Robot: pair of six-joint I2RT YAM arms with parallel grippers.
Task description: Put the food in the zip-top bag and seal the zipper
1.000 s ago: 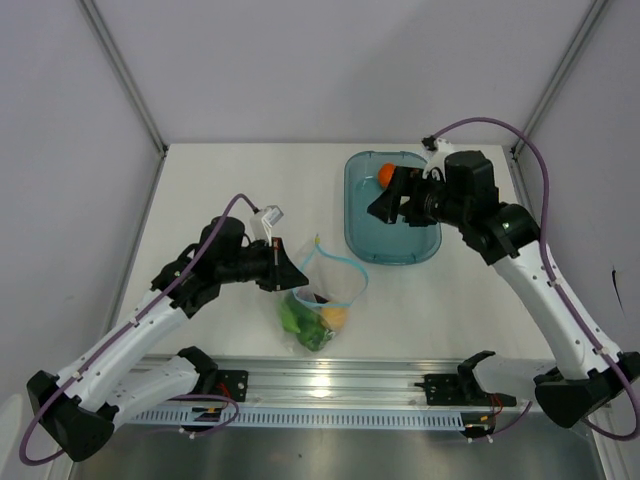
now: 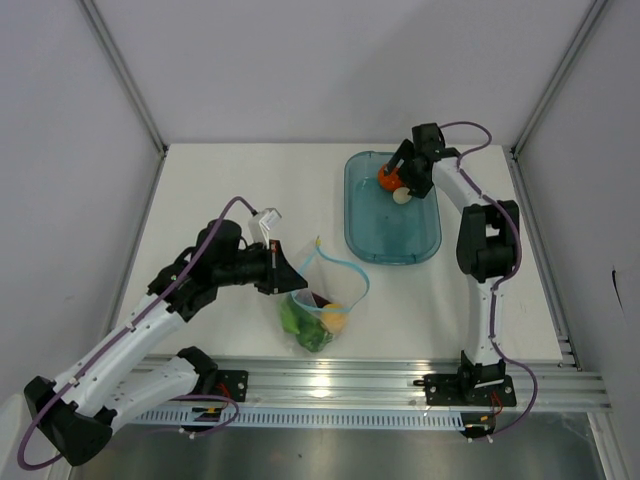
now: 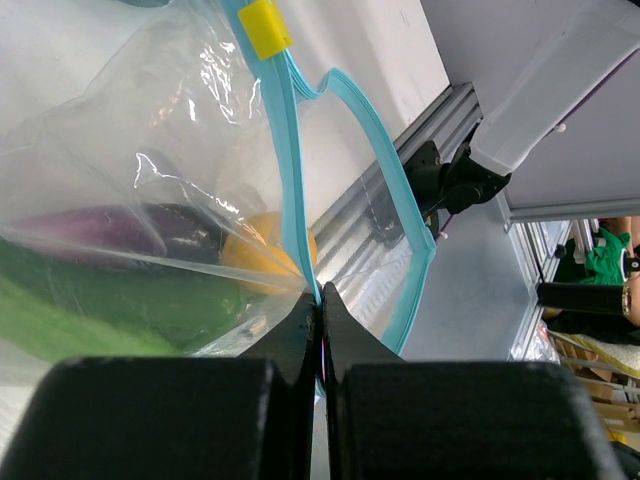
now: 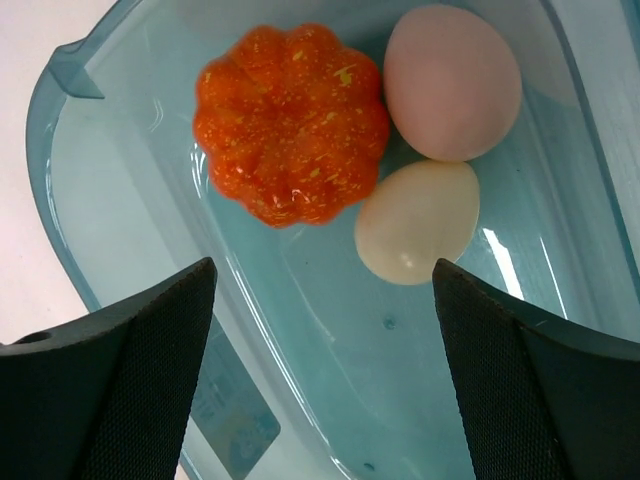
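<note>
A clear zip top bag (image 2: 324,303) with a blue zipper rim stands open near the table's front. Inside it the left wrist view shows a green food item (image 3: 120,300), a purple one (image 3: 95,235) and a yellow-orange one (image 3: 262,250). My left gripper is shut on the bag's blue rim. Over the far end of the blue tray, my right gripper is open with nothing between its fingers. Ahead of those fingers lie an orange pumpkin (image 4: 292,125), a cream egg-shaped item (image 4: 418,222) and a pinkish egg (image 4: 452,82).
The blue tray (image 2: 392,250) has raised walls and an empty near half. A yellow zipper slider (image 3: 265,27) sits on the bag's rim. White tabletop (image 2: 240,180) is bare left of the tray.
My right arm has swung away from the front and reached over the tray's far right, uncovering the tray's middle. The left arm and the bag stay put.
</note>
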